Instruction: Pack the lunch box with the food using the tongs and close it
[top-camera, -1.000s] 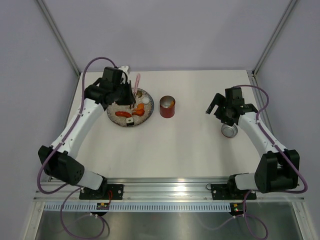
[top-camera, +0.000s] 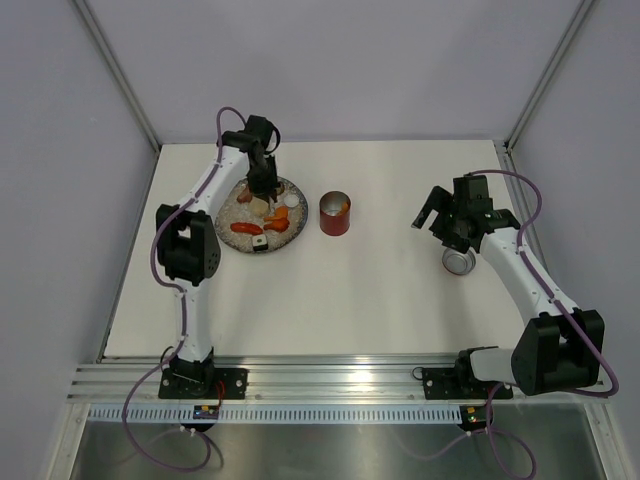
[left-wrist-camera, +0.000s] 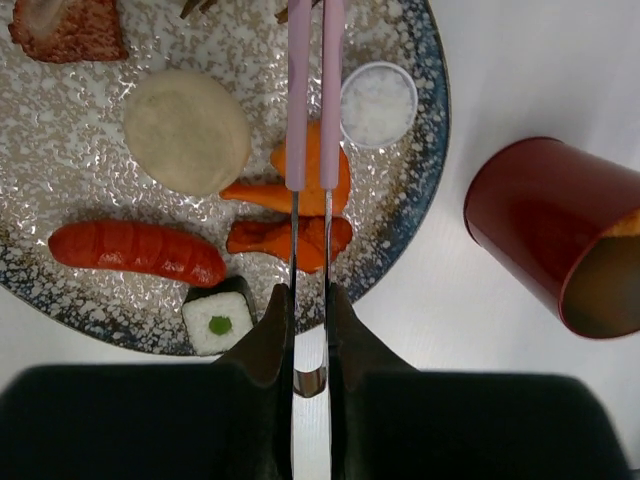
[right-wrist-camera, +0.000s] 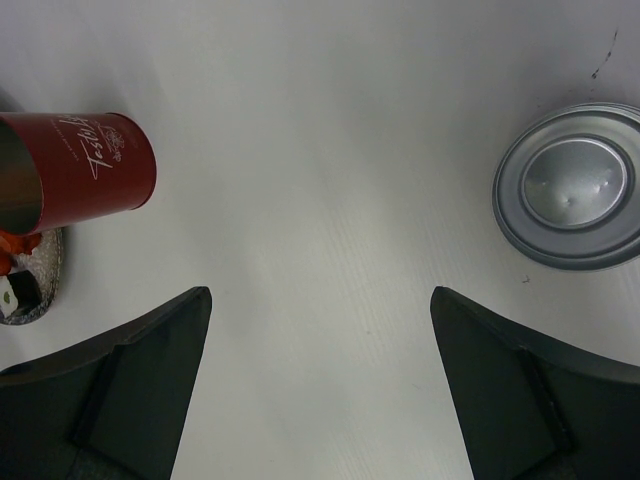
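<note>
My left gripper is shut on a pair of metal tongs with pink tips, held over a speckled plate (left-wrist-camera: 420, 150) of food: a sausage (left-wrist-camera: 135, 247), sushi (left-wrist-camera: 217, 323), a pale bun (left-wrist-camera: 187, 131), orange pieces (left-wrist-camera: 310, 160), a meat slice (left-wrist-camera: 66, 25) and a small white cup (left-wrist-camera: 378, 105). A red canister (left-wrist-camera: 530, 190) stands right of the plate. My right gripper (top-camera: 432, 218) is open over bare table, near a round metal lid (right-wrist-camera: 570, 180) at the right.
The white table (top-camera: 380, 300) is clear in the middle and front, between the canister and the lid.
The left arm has moved upward in the top view, toward the back of the table, carrying the tongs over the plate. The right arm shifted only slightly.
</note>
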